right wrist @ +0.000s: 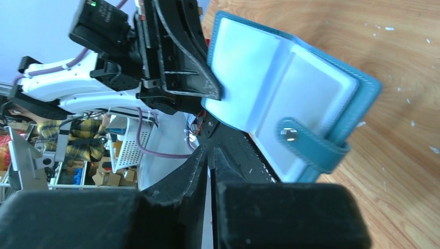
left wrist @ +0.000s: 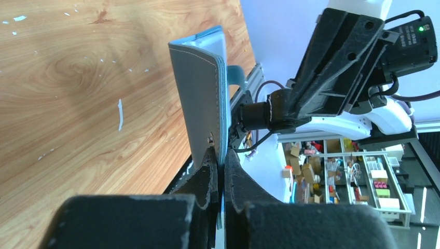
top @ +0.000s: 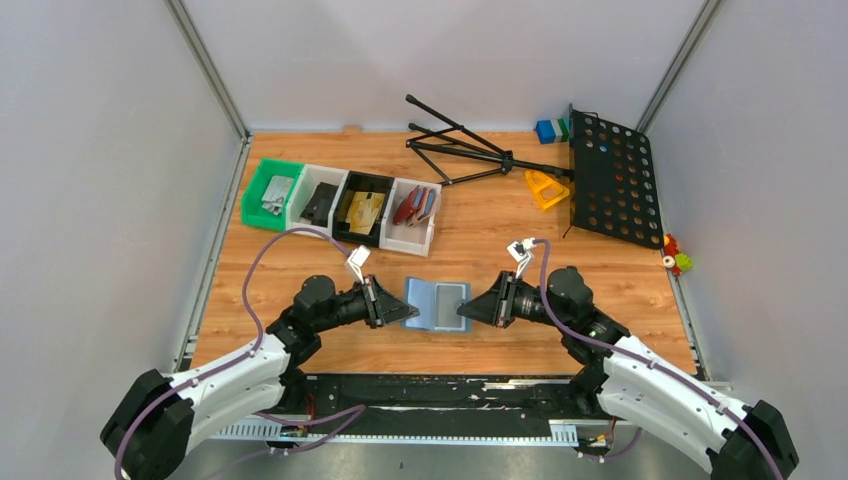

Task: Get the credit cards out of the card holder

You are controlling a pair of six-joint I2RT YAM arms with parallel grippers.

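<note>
The blue card holder (top: pixel 435 305) is open between my grippers above the table, its white sleeves and strap with a snap (right wrist: pixel 290 134) showing in the right wrist view. My left gripper is shut on its edge. My right gripper is shut at the holder's other side; what lies between its fingers is too hidden to tell. I cannot make out separate cards in the sleeves.
A row of bins (top: pixel 430 212) stands at the back left. A black folded stand (top: pixel 612 180) and a yellow triangle (top: pixel 545 190) lie at the back right. The table around the holder is clear.
</note>
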